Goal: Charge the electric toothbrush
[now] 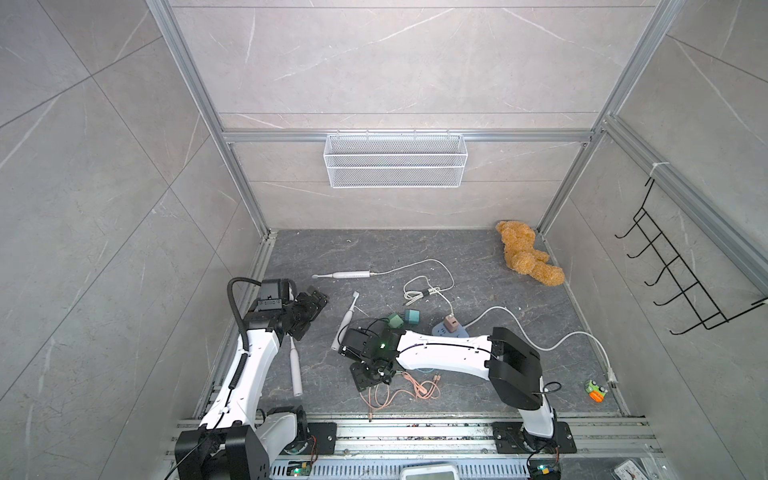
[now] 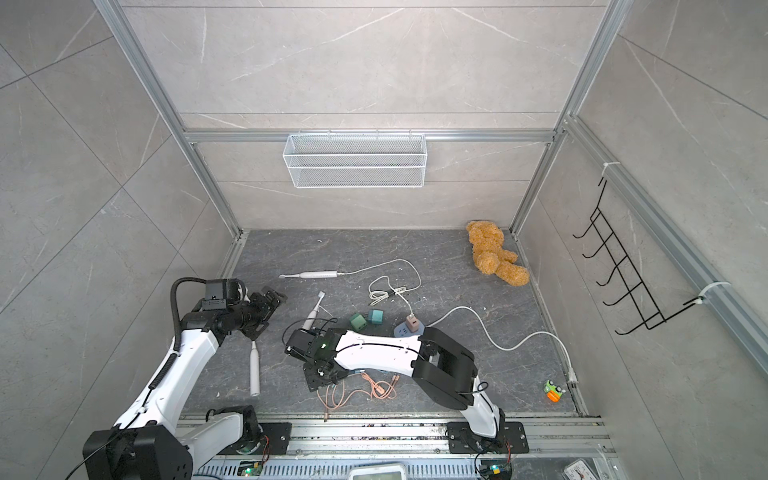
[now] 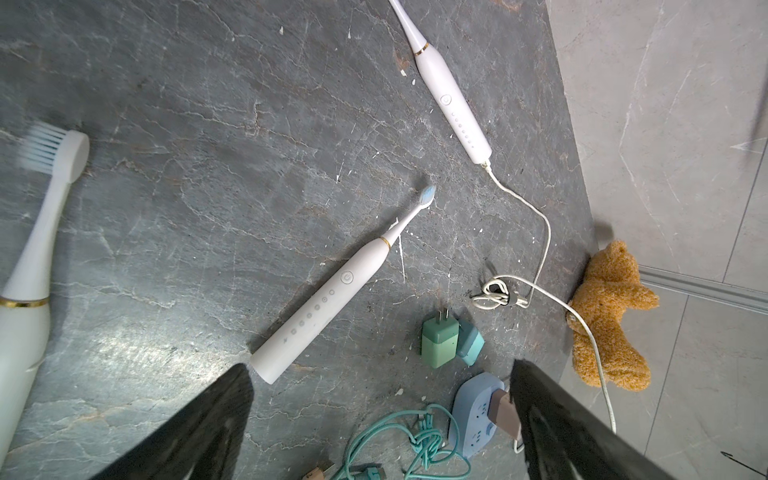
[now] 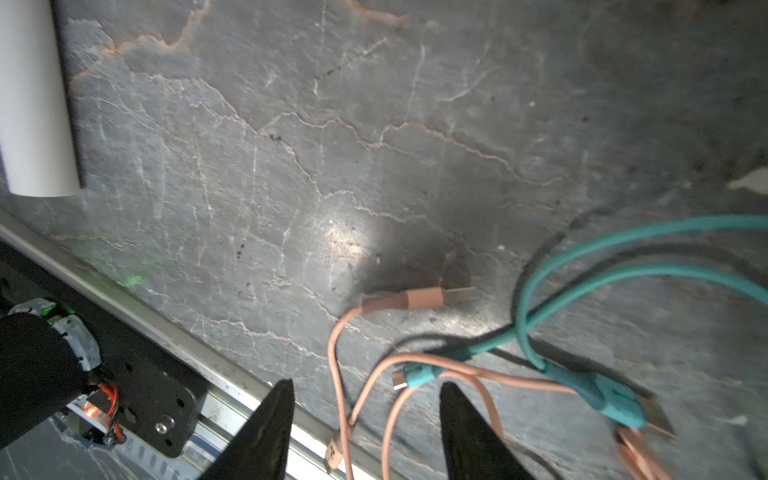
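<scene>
One white toothbrush (image 3: 320,300) lies loose in the middle of the table, bristle end toward the back. A second toothbrush (image 1: 296,372) lies at the left, partly covered by the left arm in the top left view. A third toothbrush (image 3: 454,104) near the back has a white cable (image 3: 546,240) at its base. My left gripper is open above the table with nothing between its fingers. My right gripper is part open, low over the pink cable (image 4: 384,301) at the front; its fingers stand apart. The teal cable (image 4: 640,232) crosses the pink one.
A green charger plug (image 3: 439,340) and a teal plug (image 3: 470,342) sit beside the blue power strip (image 3: 478,404), which has a pinkish adapter (image 1: 451,322) in it. A teddy bear (image 1: 528,254) lies at the back right, a small toy (image 1: 596,390) at the front right.
</scene>
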